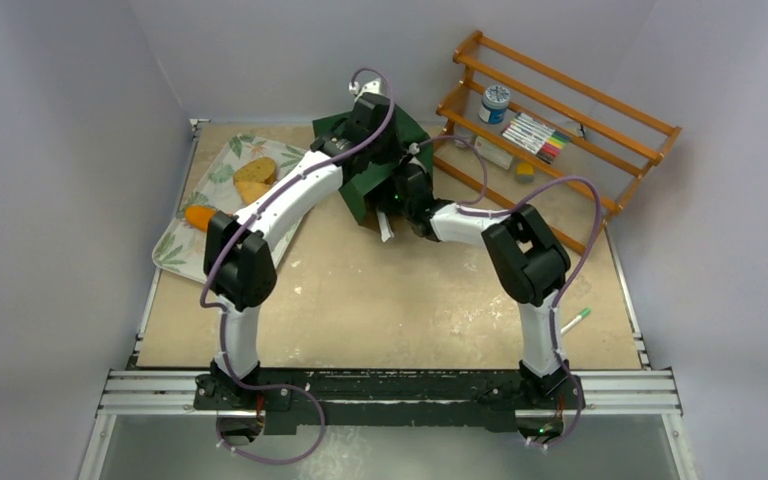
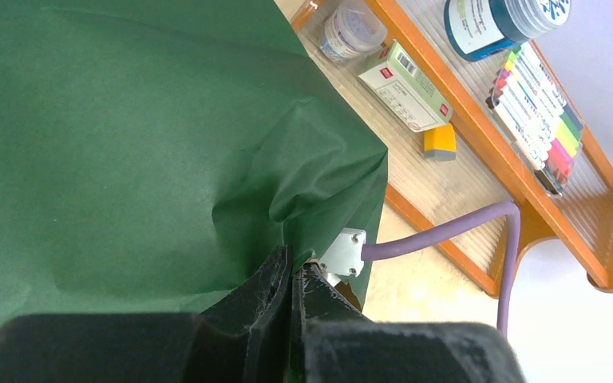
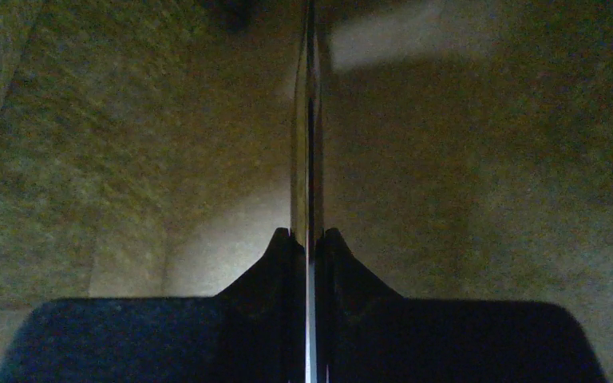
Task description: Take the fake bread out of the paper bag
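The green paper bag lies on its side at the back centre, largely under the arms in the top view. My left gripper is shut at its upper part, with green paper around the fingertips; whether any is pinched is hard to tell. My right gripper is inside the dim bag, its fingers close together, with no bread visible between them; exactly how far apart they are is unclear. On the leafy tray at the left lie tan bread slices and an orange piece.
A wooden rack at the back right holds a blue-lidded jar, markers and boxes. A pen lies at the right edge. The front middle of the table is clear.
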